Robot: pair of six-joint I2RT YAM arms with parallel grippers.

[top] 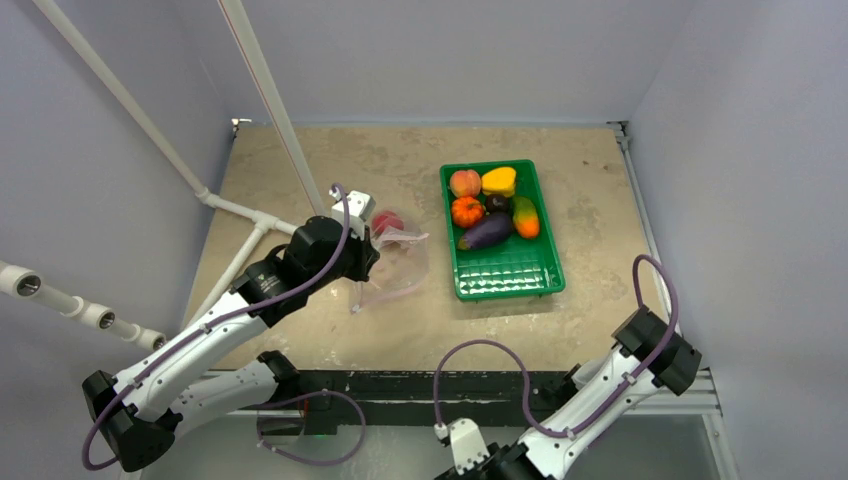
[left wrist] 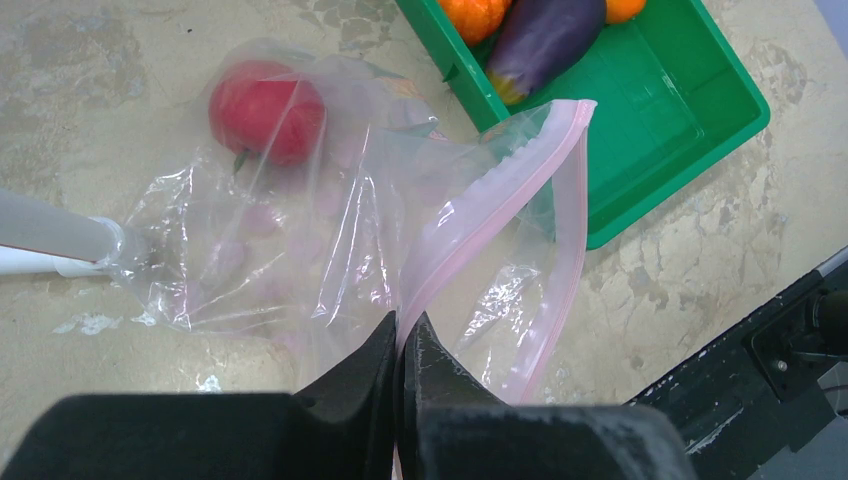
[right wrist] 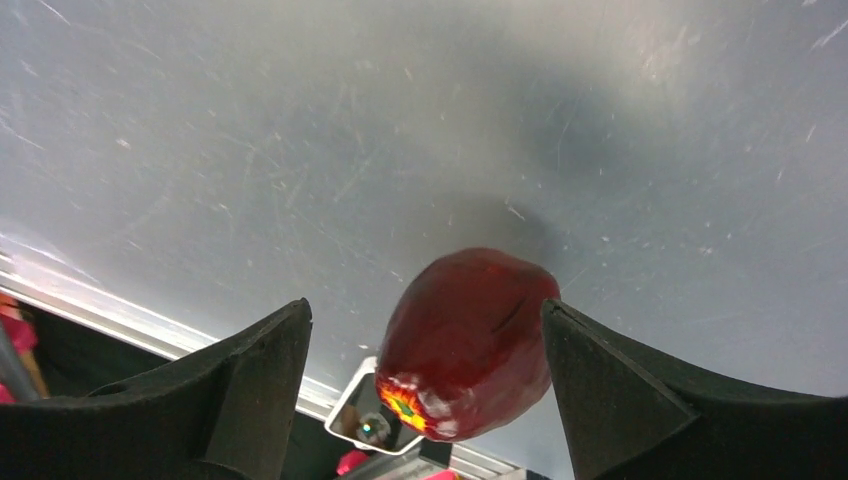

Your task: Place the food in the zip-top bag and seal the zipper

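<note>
A clear zip bag point(top: 390, 265) with a red fruit point(left wrist: 265, 110) inside lies on the table; its pink zipper strip point(left wrist: 495, 195) rises to my left gripper, shut on it. The green tray point(top: 505, 276) holds several foods, among them a peach point(top: 465, 182), yellow pepper point(top: 499, 180), orange pepper point(top: 466, 211) and eggplant point(top: 486, 231). My right gripper stands open above a dark red fruit point(right wrist: 465, 340), which lies on a grey surface, apparently the floor beyond the table's front.
White pipes point(top: 245, 215) stand at the left of the table. A black front edge separates it from the grey floor. Bare tabletop surrounds the tray on the back and right.
</note>
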